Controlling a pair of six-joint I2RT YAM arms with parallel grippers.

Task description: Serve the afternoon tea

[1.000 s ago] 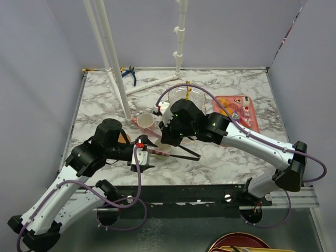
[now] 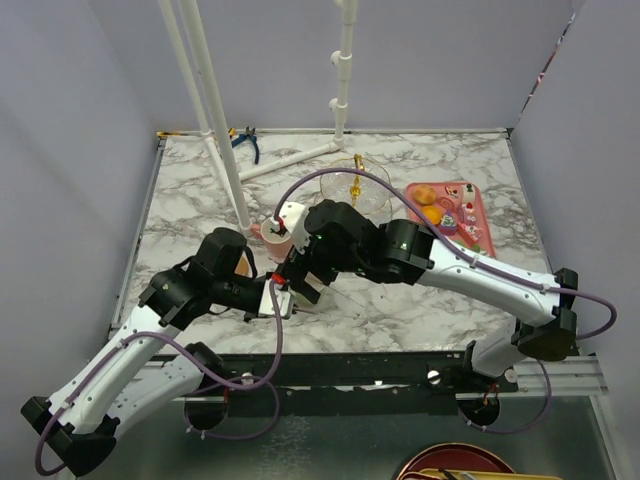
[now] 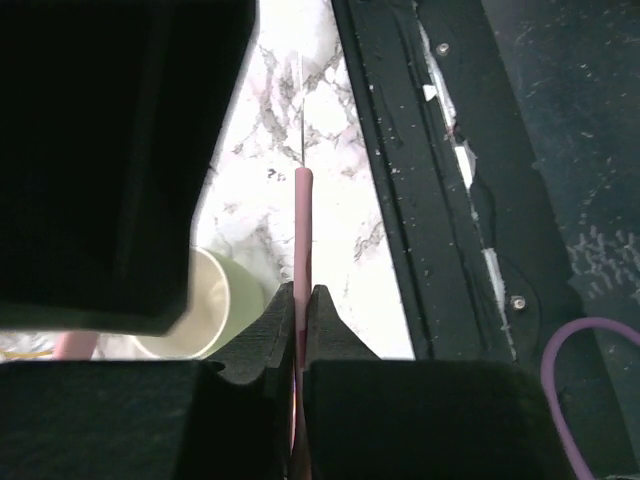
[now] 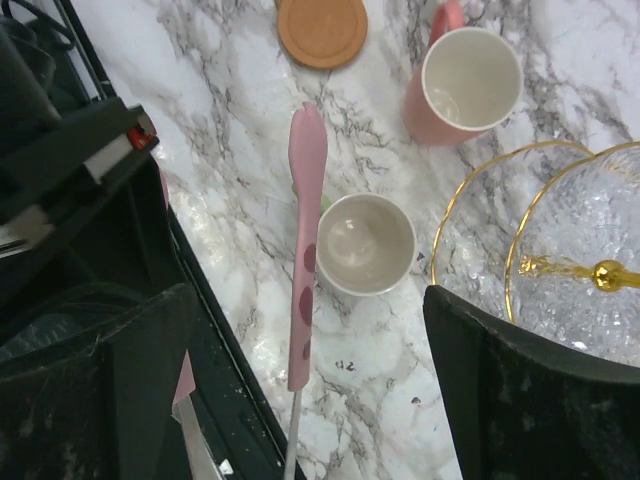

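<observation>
A pair of pink-ended tongs with metal shanks is held between my arms. In the left wrist view my left gripper is shut on one pink arm of the tongs (image 3: 303, 215), seen edge-on, and a thin metal shank runs beyond it. My right gripper stands open; the other pink arm (image 4: 308, 190) passes between its spread fingers without visible contact. Close beside that arm, the pale green cup (image 4: 366, 244) is upright and looks empty. A pink cup (image 4: 465, 85) stands farther back. From above, the grippers hide most of the tongs.
Gold-rimmed glass tiers with a gold post (image 2: 357, 180) stand behind the right arm. A pink tray (image 2: 472, 236) of toy food lies to the right. A brown round coaster (image 4: 322, 30) is on the marble. White pipes (image 2: 215, 120) rise at back left.
My left gripper has closed on a pink arm of the tongs, while my right gripper has opened. The tongs' metal end has swung in the top view.
</observation>
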